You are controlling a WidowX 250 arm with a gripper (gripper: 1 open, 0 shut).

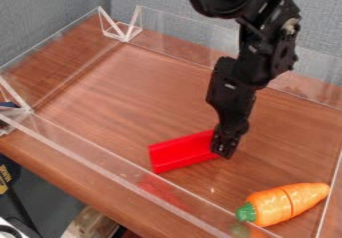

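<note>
A red rectangular block (181, 153) lies on the wooden table, low in the centre of the camera view. My black gripper (222, 140) is lowered at its right end, fingertips next to or over the block. Whether the fingers are open or closed on it is hard to make out. An orange carrot toy (287, 202) with a green top lies at the lower right.
Clear plastic walls with white corner brackets (118, 27) border the work area. The wooden surface (114, 97) is bare at the left and back. Dark items and cables sit outside at the lower left.
</note>
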